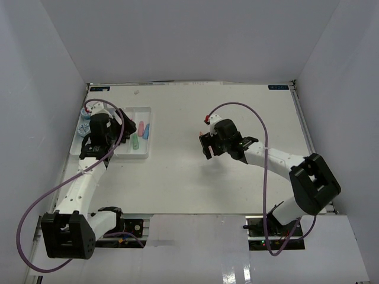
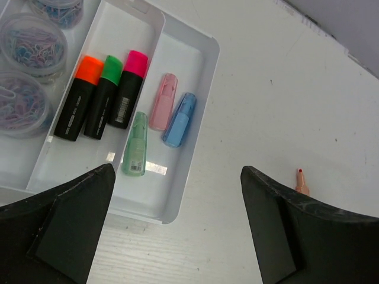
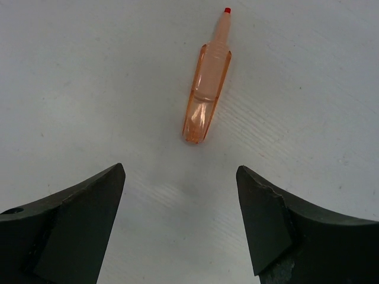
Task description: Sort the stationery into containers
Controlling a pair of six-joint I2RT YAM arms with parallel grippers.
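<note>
On the bare table lies an orange translucent pen-like piece (image 3: pixel 206 94) with a red tip; the right wrist view shows it just beyond my right gripper, whose fingers stand apart with nothing between them. From above, the right gripper (image 1: pixel 207 148) hides most of that piece. My left gripper is open and empty above the white divided tray (image 2: pixel 204 94). Its right compartment holds pink (image 2: pixel 164 102), blue (image 2: pixel 180 119) and green (image 2: pixel 136 145) translucent pieces. Orange-capped (image 2: pixel 79 99), green-capped (image 2: pixel 103 98) and pink-capped (image 2: pixel 128 90) highlighters fill the middle compartment.
Round clear tubs of paper clips (image 2: pixel 34 47) fill the tray's left compartment. A tiny pale item (image 1: pixel 136 92) lies near the table's back edge. The table's right back is clear. Purple cables (image 1: pixel 265 177) loop beside both arms.
</note>
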